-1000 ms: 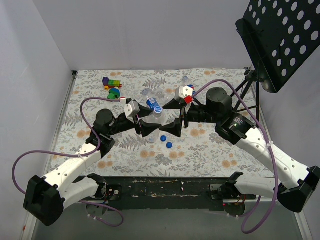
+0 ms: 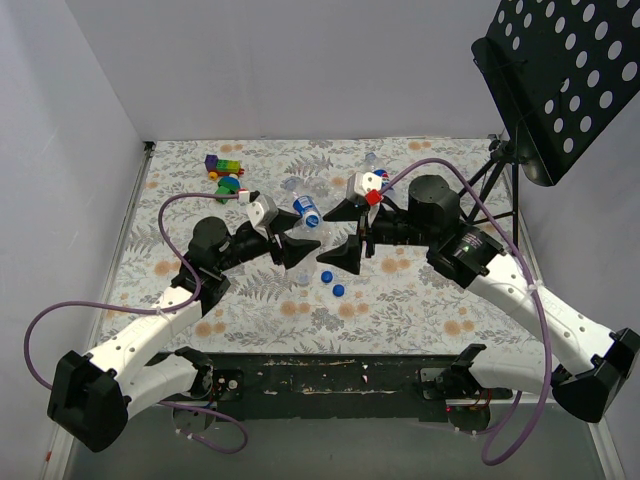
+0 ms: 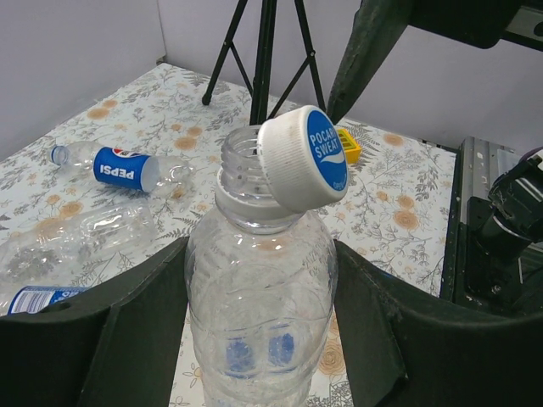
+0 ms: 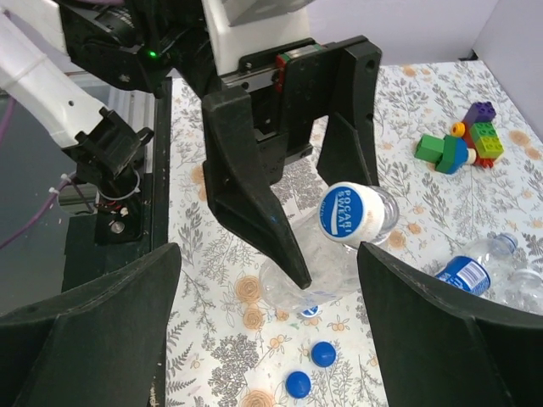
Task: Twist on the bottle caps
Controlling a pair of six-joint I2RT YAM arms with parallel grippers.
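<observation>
A clear bottle (image 3: pixel 259 288) stands upright between the fingers of my left gripper, which is shut on it. The white cap with a blue top (image 3: pixel 305 157) rests crookedly on its mouth, tipped to one side and not level with the neck. In the right wrist view the blue face of that cap (image 4: pixel 342 212) is turned toward my right gripper. That gripper is open, its fingers wide apart on either side of the bottle's top, nothing between them gripped. From above, the right gripper (image 2: pixel 328 236) stands just right of the bottle.
Loose blue caps (image 4: pixel 323 354) lie on the patterned table below. A blue-labelled bottle (image 2: pixel 306 208) lies behind the grippers, and a Pepsi bottle (image 3: pixel 123 168) lies farther off. Toy blocks (image 2: pixel 228 184) sit at back left; a black stand (image 2: pixel 505 170) is at right.
The left arm has barely moved.
</observation>
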